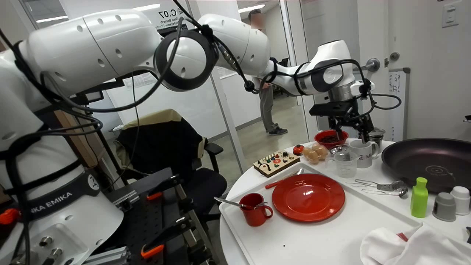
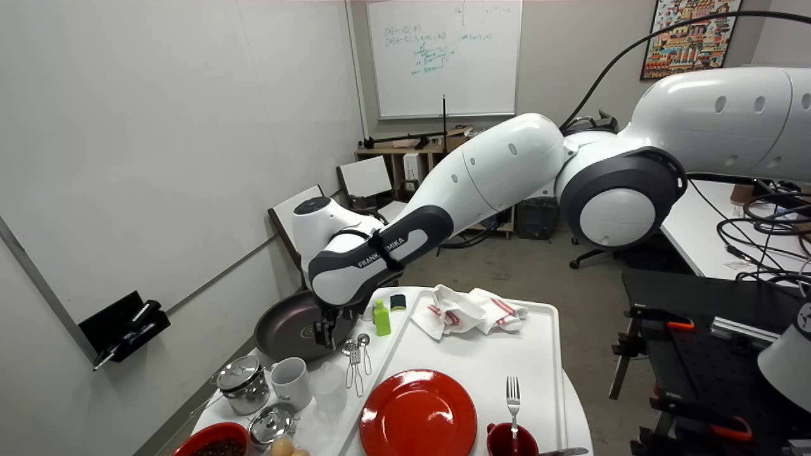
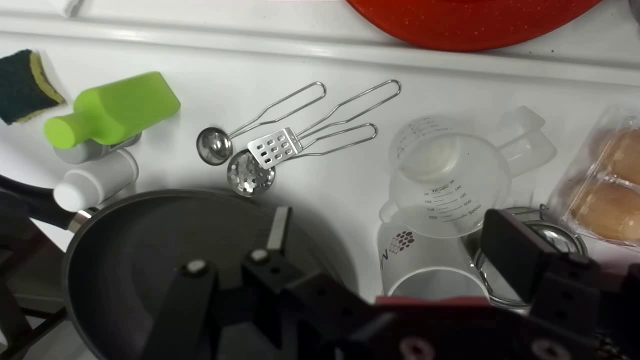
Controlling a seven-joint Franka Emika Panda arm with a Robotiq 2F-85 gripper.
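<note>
My gripper (image 1: 352, 137) points down over the back of the round table, its two fingers (image 3: 278, 229) spread wide apart. Below them stands a white mug (image 1: 363, 152) with a dark print, upright on the table. In the wrist view the mug (image 3: 393, 261) appears in the gap between the fingers, partly covered by the gripper's body. One fingertip overlaps the mug's rim in exterior view 1; whether it touches cannot be told. A clear measuring cup (image 3: 453, 192) stands right beside the mug. Nothing is visibly gripped.
A dark pan (image 3: 150, 252) lies on one side of the mug. Egg pack (image 1: 315, 153), red bowl (image 1: 342, 134), steel pot (image 2: 244, 386) and glass lid (image 2: 272, 425) crowd the other. Metal utensils (image 3: 279, 147) and a green bottle (image 3: 123, 108) lie nearby. The tray holds a red plate (image 1: 309, 197).
</note>
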